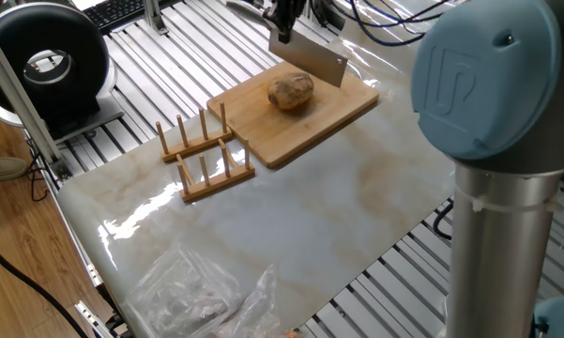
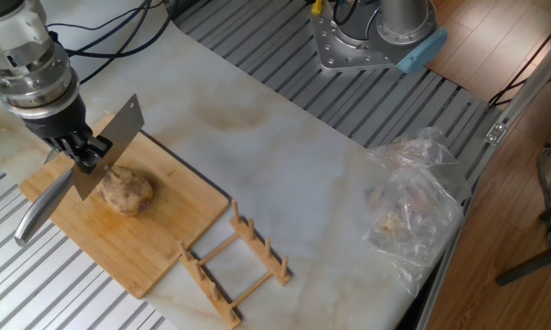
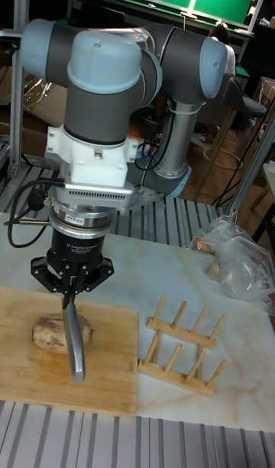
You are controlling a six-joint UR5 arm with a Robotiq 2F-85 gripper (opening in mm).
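Note:
My gripper (image 2: pixel 89 158) is shut on a cleaver (image 2: pixel 115 147), gripping it where the metal handle (image 2: pixel 42 209) meets the broad blade. In exterior view 3 the handle points toward the camera, below the black fingers (image 3: pixel 99 272). A brown potato (image 1: pixel 290 91) lies on the wooden cutting board (image 1: pixel 333 110). The blade (image 1: pixel 309 60) appears behind and above the potato in exterior view 1; in exterior view 2 it partly overlaps the potato's edge. Whether it touches the potato, I cannot tell.
Beside the board stands a wooden peg rack (image 1: pixel 218 178), empty between its upright pegs. A clear plastic bag (image 2: pixel 416 206) with something inside lies at the table's far end. The marbled tabletop (image 2: pixel 284 165) is bare between bag and board.

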